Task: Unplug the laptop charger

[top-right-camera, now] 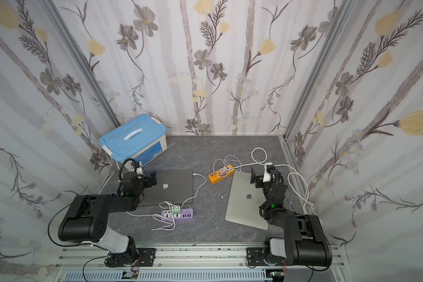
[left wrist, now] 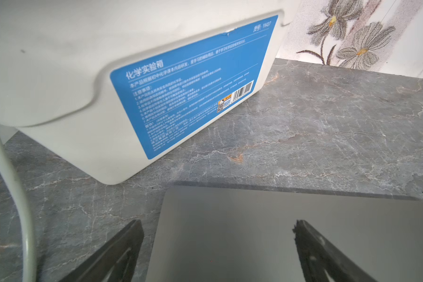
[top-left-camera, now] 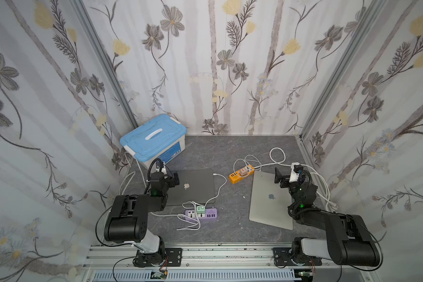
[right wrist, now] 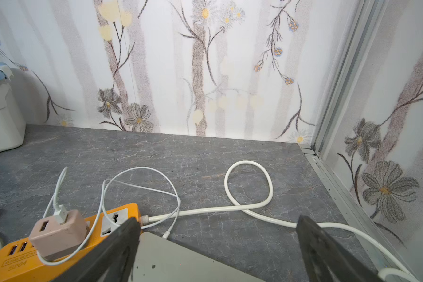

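A dark laptop (top-left-camera: 197,183) lies closed on the left, a white cable plugged into its right edge (top-left-camera: 214,174) and running to a green charger (top-left-camera: 200,209) on a purple power strip (top-left-camera: 212,214). A silver laptop (top-left-camera: 265,206) lies on the right beside an orange power strip (right wrist: 14,263) carrying a pink charger (right wrist: 56,235) with a white plug and cable. My left gripper is open above the dark laptop, nothing between its fingers. My right gripper is open above the silver laptop's far part, also empty.
A white box with blue lid (top-left-camera: 152,134) stands at the back left, close to my left gripper. Thick white cords (right wrist: 244,206) loop at the back and right. The back middle of the table (top-right-camera: 197,150) is mostly clear.
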